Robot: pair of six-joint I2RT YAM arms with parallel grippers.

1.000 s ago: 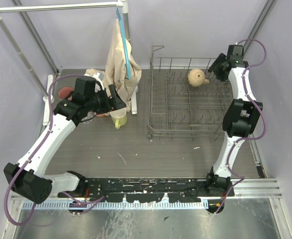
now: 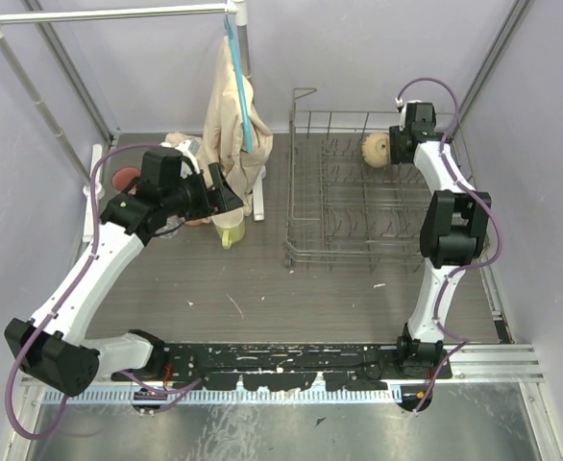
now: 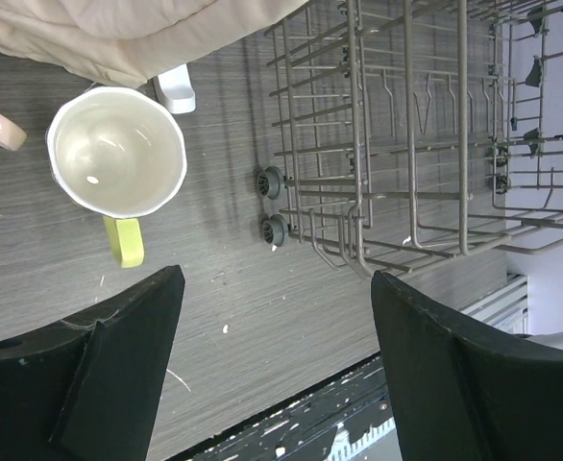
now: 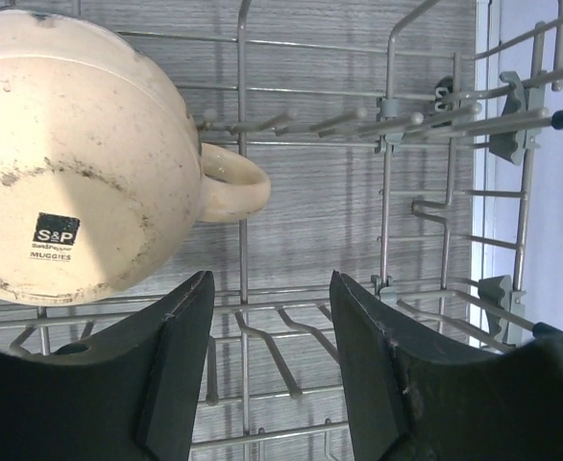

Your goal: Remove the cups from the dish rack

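A cream cup (image 4: 80,144) lies tipped in the back of the wire dish rack (image 2: 291,192), base up toward the camera in the right wrist view, its handle pointing right. My right gripper hangs open just beside it, nothing between its fingers. My left gripper is open above the table left of the rack, near a cup (image 3: 118,149) with a yellow-green handle that stands on the table.
A beige cloth (image 2: 229,154) hangs from a white frame at the back left. Other cups, partly hidden, are behind my left arm. The table (image 2: 243,298) is clear in front of the rack.
My right arm has moved left from the rack's back right corner toward the cream cup. The left arm and the cup show no visible movement.
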